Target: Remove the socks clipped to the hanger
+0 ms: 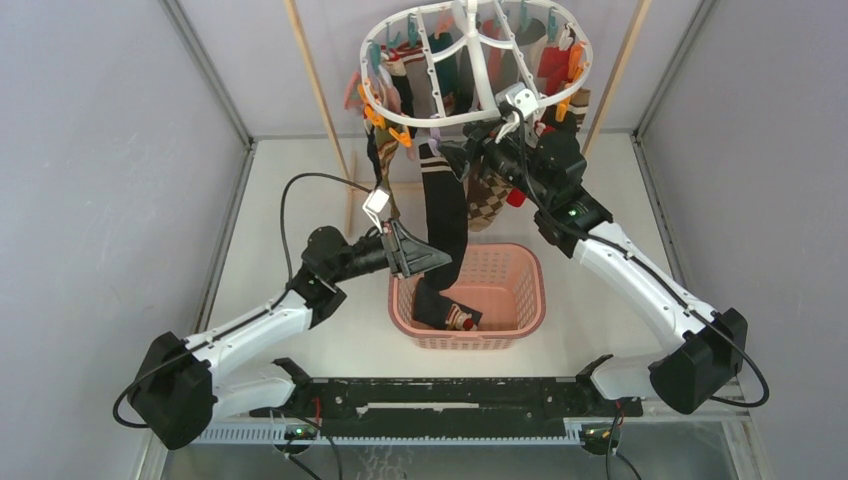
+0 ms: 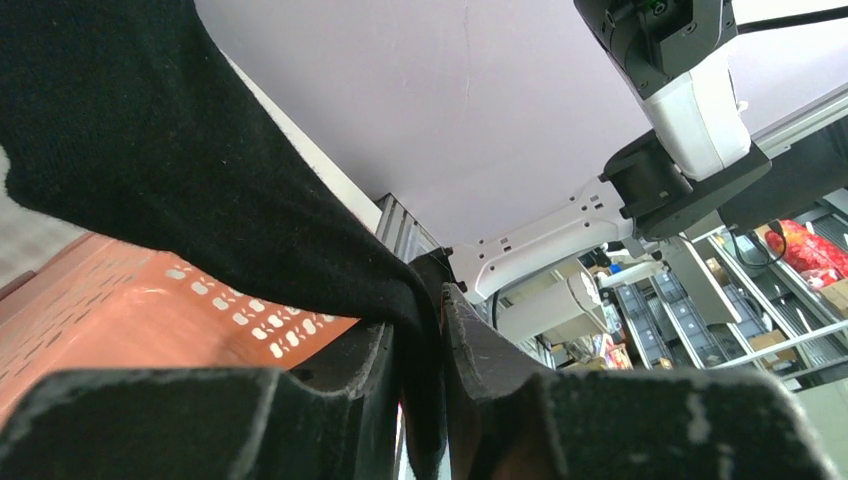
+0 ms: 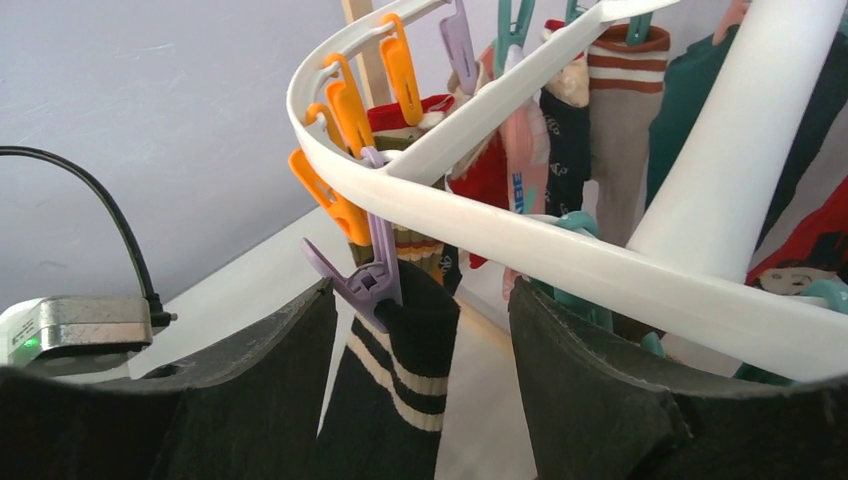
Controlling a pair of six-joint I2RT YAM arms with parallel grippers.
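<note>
A long black sock (image 1: 445, 205) with pale stripes near its top hangs from the white round hanger (image 1: 400, 117). In the right wrist view a purple clip (image 3: 372, 285) grips the rim of that sock (image 3: 425, 320). My right gripper stands open, its fingers on either side of the clip and sock top. Lower down, my left gripper is shut on the black sock (image 2: 240, 190), whose fabric passes between the fingers. Over the basket's left part, the left gripper (image 1: 445, 262) holds the sock's lower end.
A pink basket (image 1: 520, 325) below holds a dark sock with a patterned patch (image 1: 440, 310). Orange clips (image 3: 345, 115) and several other socks crowd the hanger near the right gripper. White floor (image 1: 590, 290) lies clear right of the basket.
</note>
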